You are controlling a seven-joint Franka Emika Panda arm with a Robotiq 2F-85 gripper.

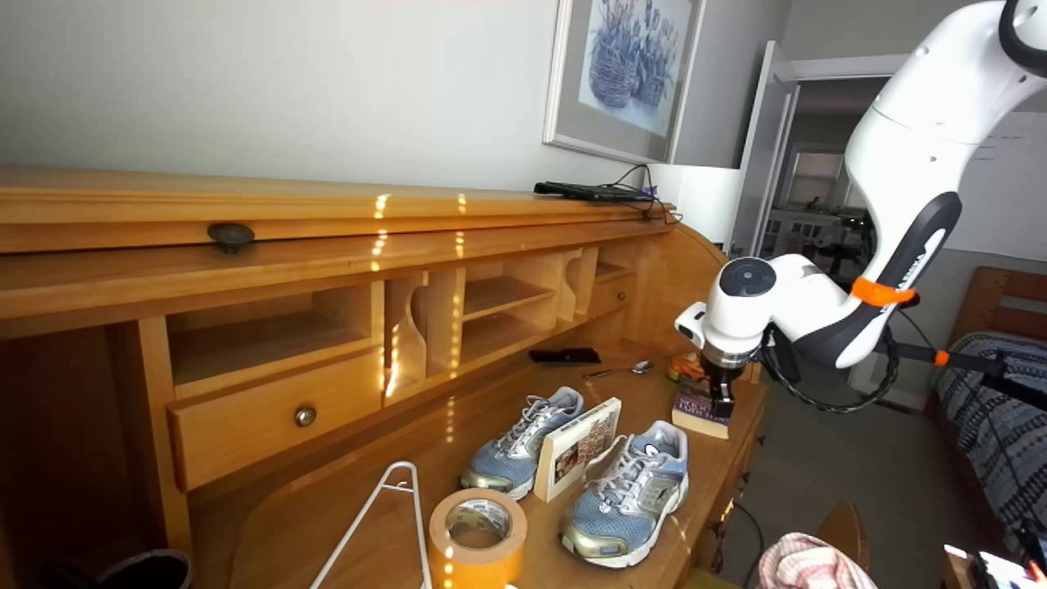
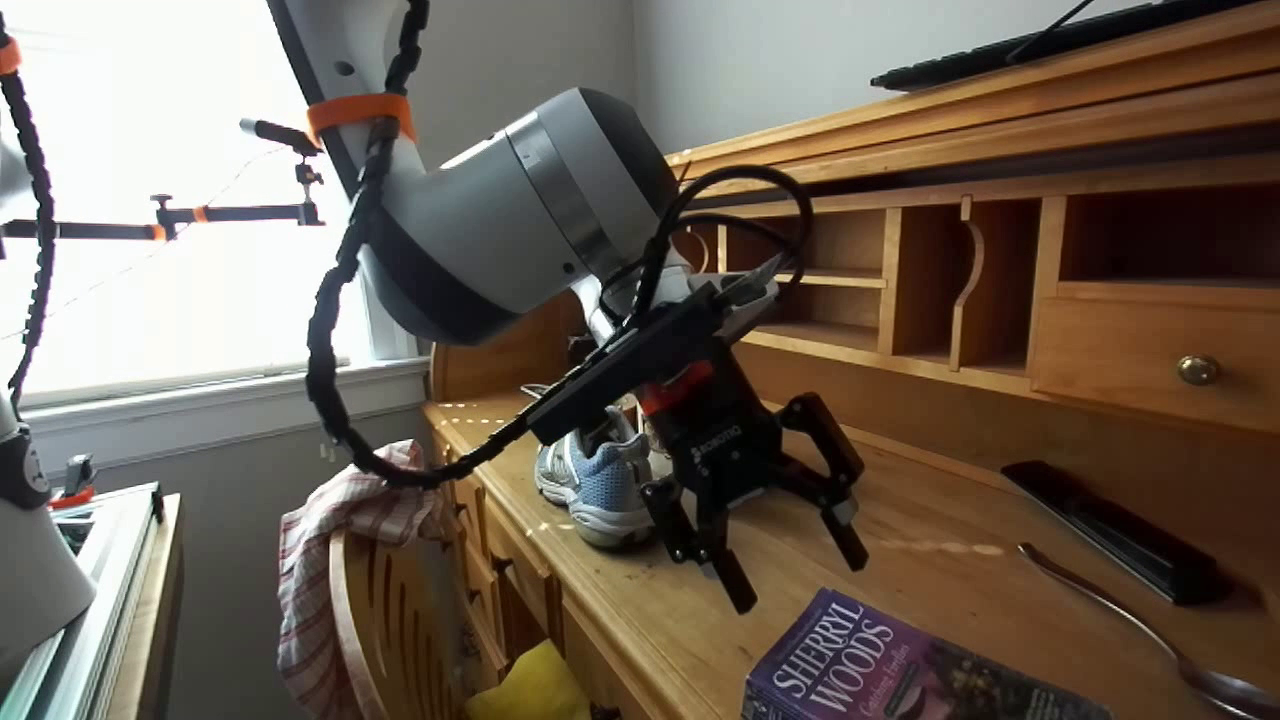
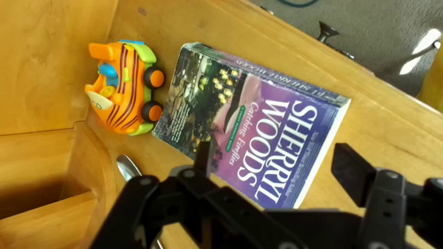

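Note:
A thick paperback with a purple cover (image 3: pixel 265 137) lies face up near the desk's front edge, its title legible in the wrist view. Above it, my gripper (image 2: pixel 799 574) points downward with its fingers spread apart and nothing between them. In the wrist view the gripper straddles the lower part of the book from overhead, and a gap shows between fingertips and cover in exterior view 2. Part of the book (image 1: pixel 697 406) is hidden behind the gripper in exterior view 1.
An orange toy car (image 3: pixel 124 89) sits beside the book, a spoon (image 2: pixel 1116 606) and a black case (image 2: pixel 1116 528) behind. Two blue-grey shoes (image 1: pixel 633 496) flank an upright cream block (image 1: pixel 579 447). Orange tape (image 1: pixel 478 540) and a white hanger (image 1: pixel 412 505) lie nearer the camera.

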